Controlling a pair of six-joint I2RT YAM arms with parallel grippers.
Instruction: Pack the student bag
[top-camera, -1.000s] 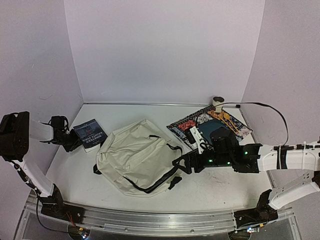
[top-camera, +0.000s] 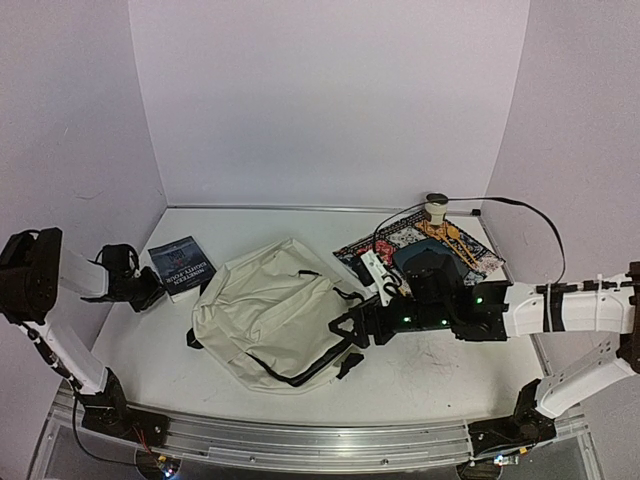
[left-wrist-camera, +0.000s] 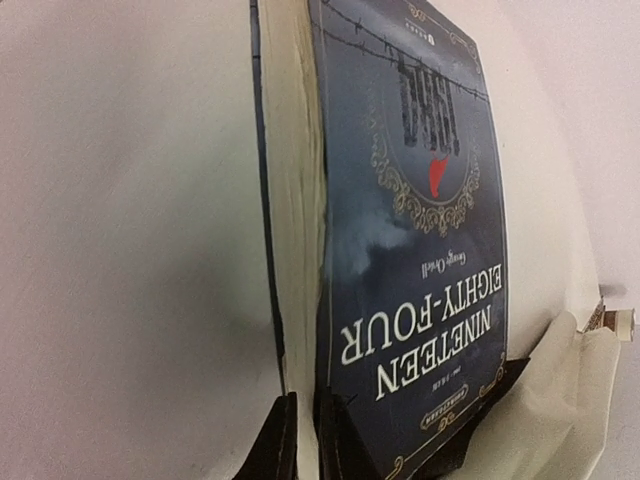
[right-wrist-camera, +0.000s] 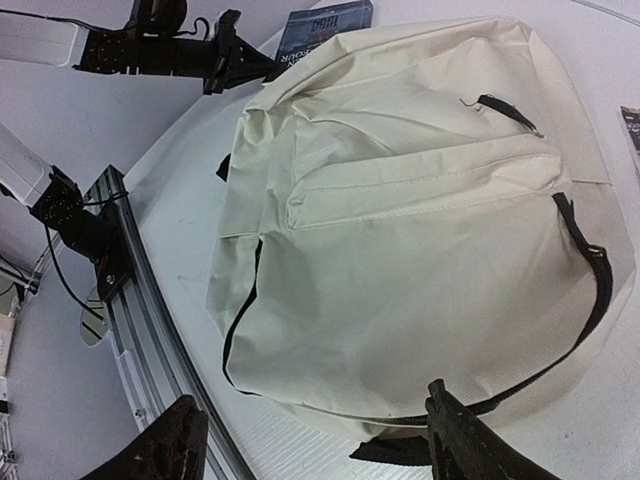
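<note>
The dark blue book "Nineteen Eighty-Four" lies at the table's left, beside the cream bag. In the left wrist view, the book shows its pale page edge. My left gripper is at that edge, its narrow fingertips close together on either side of the pages; whether they press on the book cannot be told. The bag lies flat, its dark zip curving along the near side. Over the bag's near right edge, my right gripper stands wide open, empty, with bag fabric visible beyond its fingers.
At the back right, a patterned cloth item lies under a dark blue flat item; a cup stands at its far edge. Bare table shows at the front right. The left wall stands close to the left gripper.
My left gripper has shifted slightly right and toward the table's front. The book has moved a little right and away. My right gripper has drifted slightly left; its cable now arches higher.
</note>
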